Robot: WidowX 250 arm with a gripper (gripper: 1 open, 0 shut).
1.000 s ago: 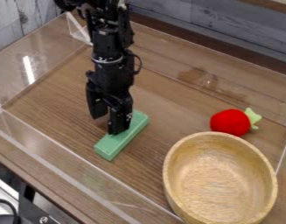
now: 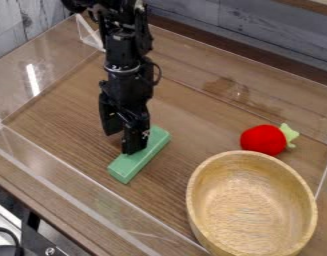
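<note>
The black arm hangs down from the top centre of the view, its gripper [image 2: 123, 128] open and low over the wooden surface. Just below and right of it lies a green rectangular block [image 2: 139, 156], set diagonally, its upper end close to the fingers. Whether the fingers touch the block cannot be told. A red tomato-like object with a green top [image 2: 263, 140] lies to the right.
A large pale yellow bowl [image 2: 251, 215] fills the lower right. The wooden surface [image 2: 59, 120] is clear to the left and behind. A grey wall stands along the back, and a dark cable runs at the lower left corner.
The gripper has shifted slightly to the left. The block, red object and bowl have stayed where they were.
</note>
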